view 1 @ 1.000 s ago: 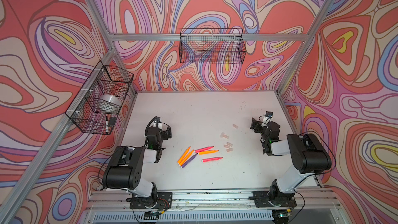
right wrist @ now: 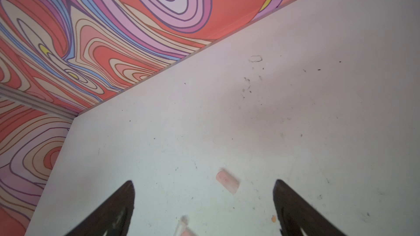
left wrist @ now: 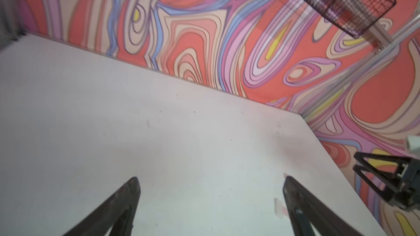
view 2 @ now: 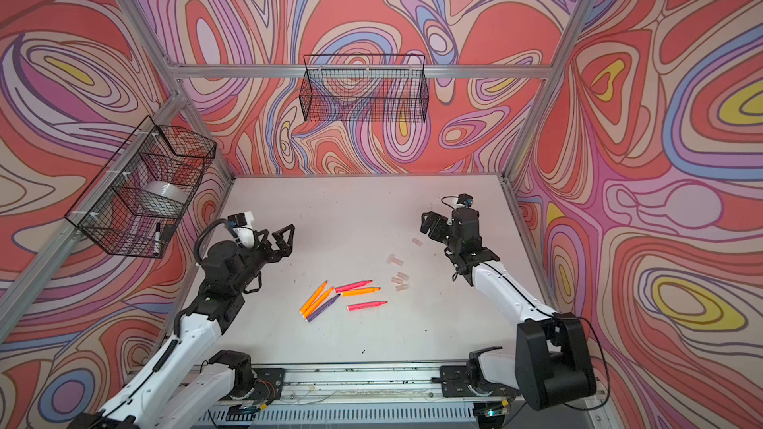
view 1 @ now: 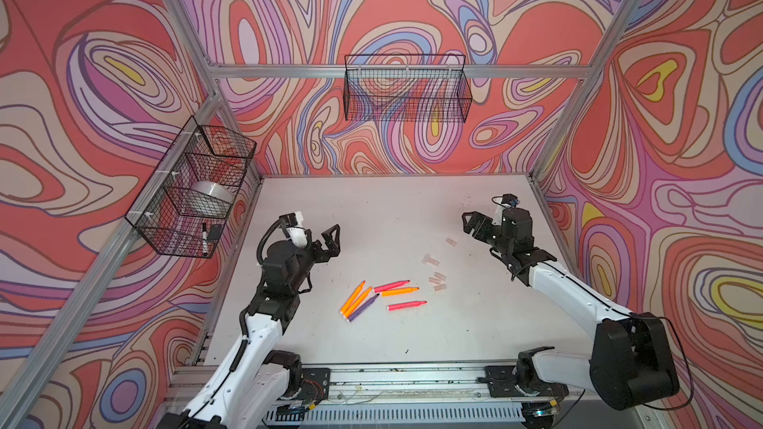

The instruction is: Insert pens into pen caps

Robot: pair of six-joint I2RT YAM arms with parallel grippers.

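Note:
Several markers lie uncapped-end to the right or upper right at the front middle of the table: orange pens (view 1: 353,297), a purple pen (view 1: 363,308), a pink-red pen (view 1: 392,286) and a lower pink-red pen (view 1: 407,305). To their right are several small translucent caps (view 1: 439,287), scattered flat. Two caps show in the right wrist view, one of them partly cut off at the bottom edge. My left gripper (view 1: 332,240) stands open above the left of the table, behind the pens. My right gripper (view 1: 472,226) is open over the right side, near the farthest cap, holding nothing.
A wire basket (view 1: 407,95) hangs on the back rail. Another wire basket (view 1: 190,198) at the left holds a white roll and a small dark item. The back middle of the white table (view 1: 373,206) is clear.
Both arms have stretched out and their grippers have come up and inward, the left to the right and the right to the left. Pens and caps have not moved.

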